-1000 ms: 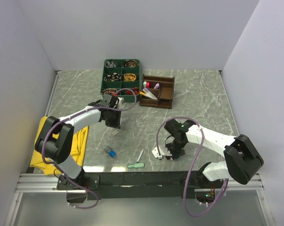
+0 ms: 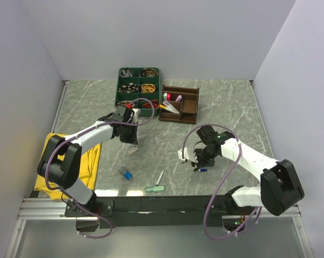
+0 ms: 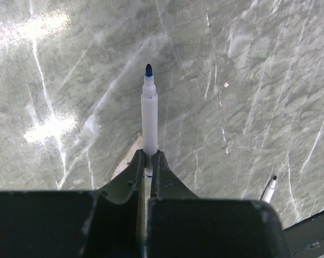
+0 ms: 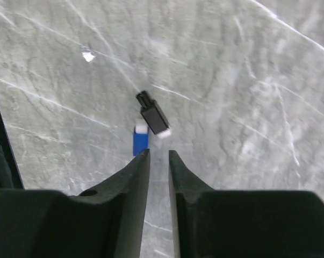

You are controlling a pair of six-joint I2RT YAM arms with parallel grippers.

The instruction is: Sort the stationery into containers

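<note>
My left gripper is shut on a white marker [image 3: 149,118] with a dark tip, above a pale flat object [image 3: 124,158] on the table. My right gripper is part open above a small black item [image 4: 153,115] and a blue-and-white item [image 4: 140,141], nothing seen between its fingers. A white pen [image 2: 160,177], a green item [image 2: 155,189] and a blue item [image 2: 125,173] lie near the front. The brown organizer [image 2: 188,110] holds several pens and markers.
The green compartment box [image 2: 138,97] with coiled cables stands at the back, left of the organizer. A yellow cloth [image 2: 91,166] lies at the left under my left arm. The table's middle and back right are clear.
My right arm has moved right and slightly back, uncovering the blue item beneath it. My left arm is nearly unchanged.
</note>
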